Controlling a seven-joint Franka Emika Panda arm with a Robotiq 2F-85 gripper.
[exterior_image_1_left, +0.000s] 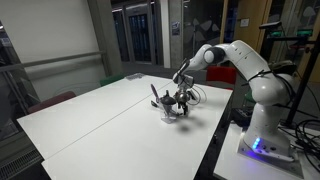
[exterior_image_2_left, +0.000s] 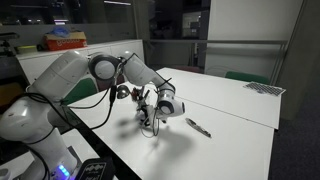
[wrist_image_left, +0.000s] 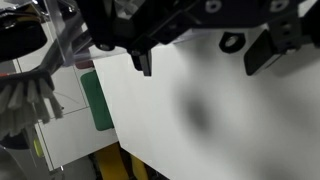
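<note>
In the wrist view my gripper is open, with its two dark fingers set wide apart and only white tabletop showing between them. To its left are a brush with white bristles (wrist_image_left: 22, 104) and part of a clear plastic container (wrist_image_left: 72, 35). Exterior view 1 has the gripper (exterior_image_1_left: 184, 100) low over the table, close beside a small group of items with a clear container (exterior_image_1_left: 166, 113) in it. Several dark parts overlap there, so I cannot tell whether the gripper touches any of them. A long, thin dark utensil (exterior_image_2_left: 198, 127) lies on the table in exterior view 2.
A flat dark item (exterior_image_2_left: 263, 88) lies near the far edge of the white table (exterior_image_2_left: 220, 155). Green chairs (exterior_image_2_left: 247, 77) stand beyond that edge. Much of the tabletop away from the item group is clear.
</note>
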